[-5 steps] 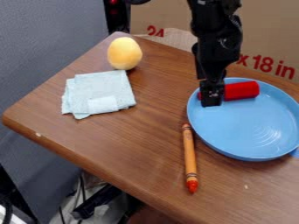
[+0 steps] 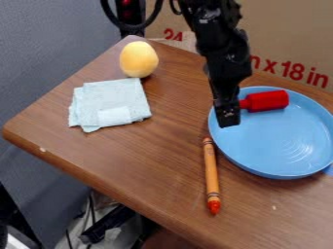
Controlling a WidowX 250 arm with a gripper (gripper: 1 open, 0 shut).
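My gripper (image 2: 227, 113) hangs at the left rim of a blue plate (image 2: 276, 146), its black fingers low beside a red cylindrical object (image 2: 267, 100) that lies on the plate's back part. Whether the fingers are open or shut I cannot tell. An orange crayon (image 2: 211, 177) lies on the wooden table, left of and in front of the plate.
A folded pale cloth (image 2: 111, 102) and a yellow egg-shaped object (image 2: 138, 58) lie on the left of the table (image 2: 124, 170). A cardboard box (image 2: 293, 44) stands behind. The table's front left is clear.
My gripper has shifted a little left and down, away from the red object, which now shows more of its left end.
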